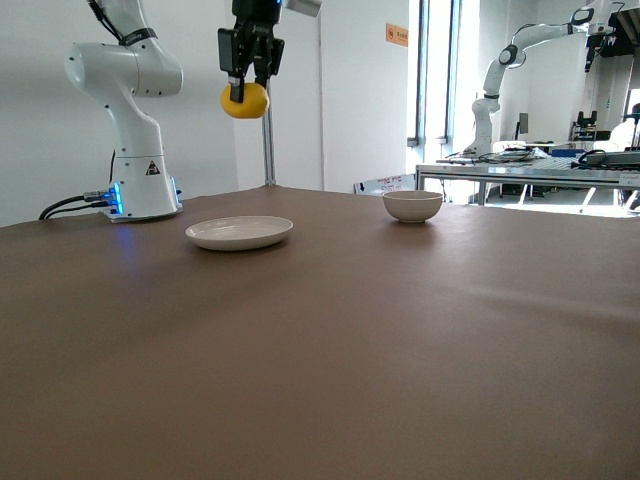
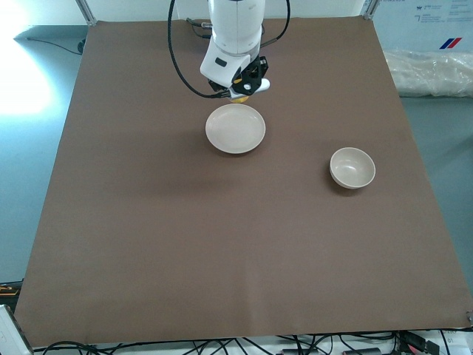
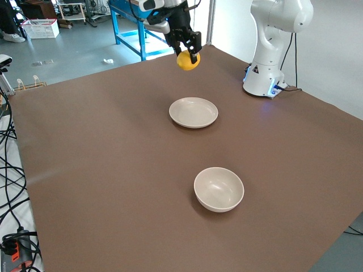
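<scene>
My gripper (image 1: 250,85) is shut on a round yellow object (image 3: 187,63), held in the air above and behind the white plate (image 3: 193,112). In the camera left view it is mostly hidden under my arm, with a yellow edge showing (image 2: 239,99). The plate (image 2: 235,129) is empty, toward the back middle of the brown table. An empty white bowl (image 2: 352,166) stands to its right in that view, also seen in the camera top view as a shallow bowl (image 1: 412,205).
The brown tabletop (image 2: 222,237) is otherwise clear. Cables lie along its near edge in the camera left view. In the camera top view, the robot's base stands at the back left and another robot arm is on a distant table.
</scene>
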